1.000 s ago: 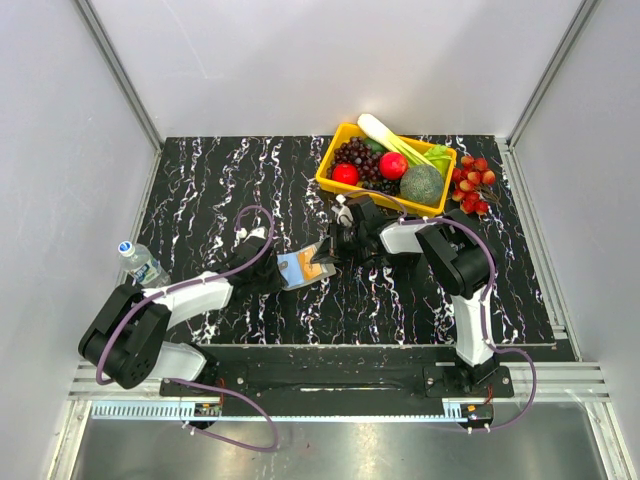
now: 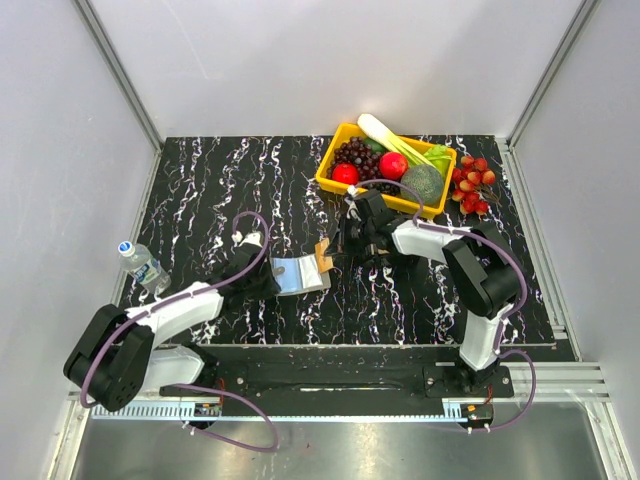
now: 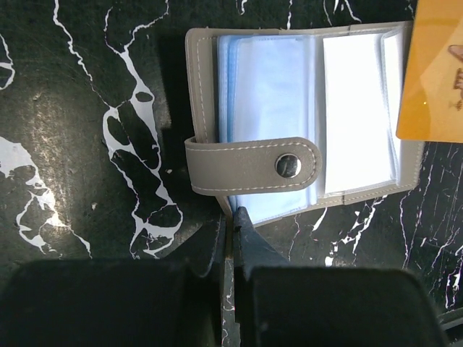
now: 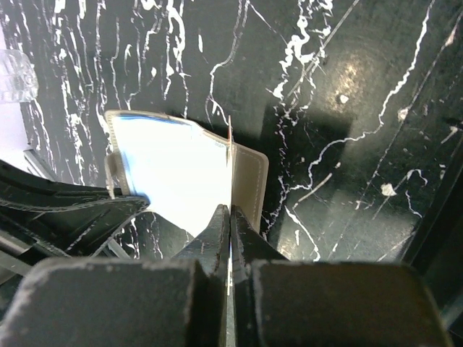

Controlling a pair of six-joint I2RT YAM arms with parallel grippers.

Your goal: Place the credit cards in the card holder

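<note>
An open card holder (image 2: pixel 310 271) with a taupe cover lies at the table's middle, its clear sleeves bluish and white in the left wrist view. Its strap (image 3: pixel 239 166) with a metal snap crosses the bluish sleeves. My left gripper is shut on the holder's edge, just beside the strap. An orange card (image 3: pixel 434 79) overlaps the holder's far right edge, outside most of the white sleeve (image 3: pixel 356 108). My right gripper is shut on this card, which appears edge-on as a thin upright line. Whether any cards sit inside the sleeves cannot be told.
A yellow basket (image 2: pixel 325 179) of fruit and vegetables stands at the back right, close behind the right arm. Red fruits (image 2: pixel 473 186) lie beside it. A water bottle (image 2: pixel 146 268) is at the left edge. Bare table lies back left.
The orange card, earlier over the holder's right half, has moved right and up to its edge with my right gripper. The holder has turned slightly and shifted a little left with my left gripper.
</note>
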